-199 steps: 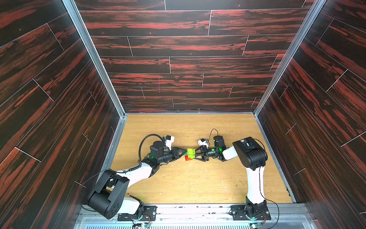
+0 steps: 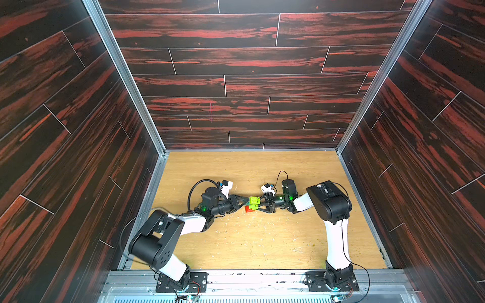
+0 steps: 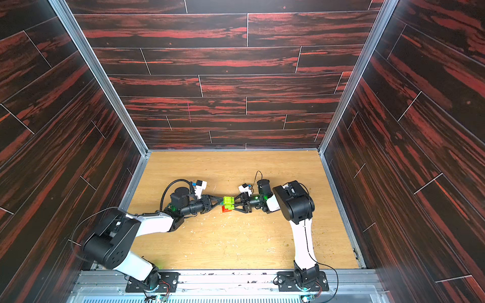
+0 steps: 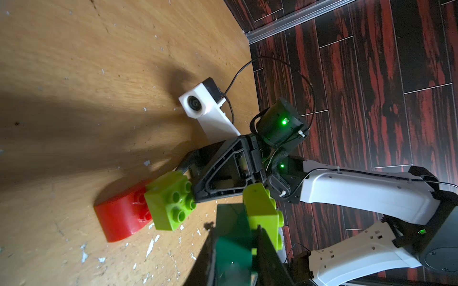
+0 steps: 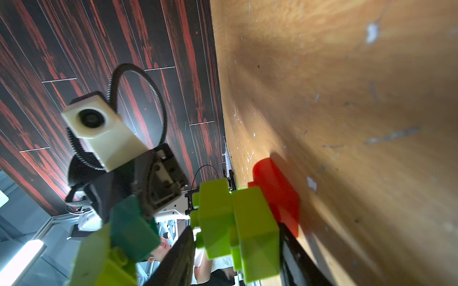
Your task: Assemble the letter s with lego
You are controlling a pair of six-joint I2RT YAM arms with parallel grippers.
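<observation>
My left gripper is shut on a teal brick [image 4: 232,233], and a lime brick [image 4: 262,214] sits against that brick's far end. Lower, near the table, another lime brick [image 4: 167,202] is joined to a rounded red brick [image 4: 125,212]. In the right wrist view, lime blocks [image 5: 255,228] lie between the fingers of my right gripper, whose fingers are spread; firm contact cannot be judged. The red brick [image 5: 279,190] shows beyond them. At lower left there, the teal brick [image 5: 133,228] is close to the camera. From above, both grippers meet around the lime bricks [image 2: 254,201].
The wooden table [image 2: 262,242] is bare around the bricks, apart from small pale flecks. Each wrist carries a white camera mount [image 2: 227,186]; the two arms face each other closely at the table's middle.
The left forearm has swung rightward, and the left gripper with its bricks has shifted slightly right toward the right gripper. The right arm has barely moved; the red brick looks unmoved.
</observation>
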